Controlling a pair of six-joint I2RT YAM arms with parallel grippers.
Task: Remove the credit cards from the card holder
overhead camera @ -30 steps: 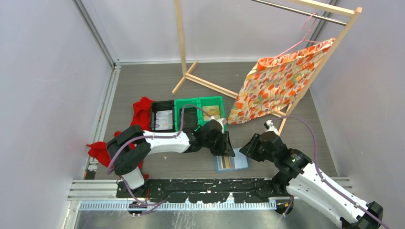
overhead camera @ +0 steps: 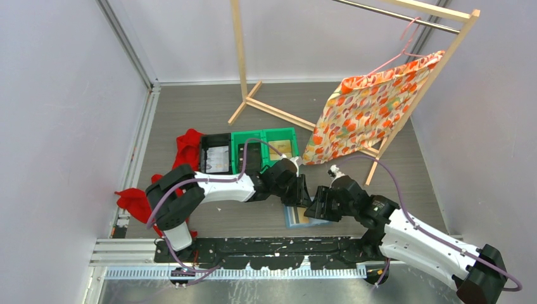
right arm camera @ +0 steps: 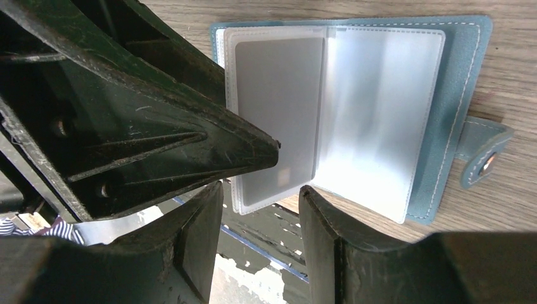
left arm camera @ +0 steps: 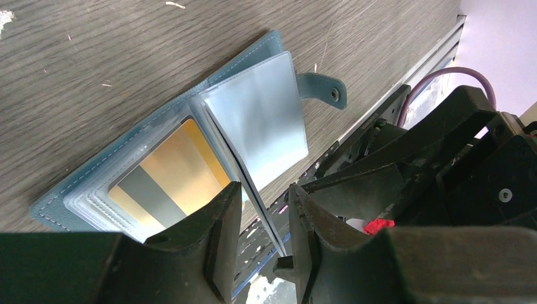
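The blue card holder (overhead camera: 292, 218) lies spread open on the table under both grippers. In the left wrist view, one clear sleeve page (left arm camera: 244, 174) stands up edge-on between the parted fingers of my left gripper. A yellow and grey card (left arm camera: 171, 174) shows in the sleeves on one side; an empty clear sleeve (left arm camera: 263, 107) lies on the other. From the right wrist view, a grey card (right arm camera: 285, 82) fills the raised page, and a left gripper finger (right arm camera: 234, 149) overlaps it. My right gripper is open at the page's lower edge, nothing visibly clamped.
Behind the holder stands a green and black divided box (overhead camera: 278, 134) with cards in it. Red cloth (overhead camera: 188, 149) lies to its left. A patterned cloth (overhead camera: 373, 104) hangs from a wooden rack. The two grippers are very close together.
My right gripper has moved left over the holder, close to the left gripper. The left arm has hardly moved, and the holder stays in place.
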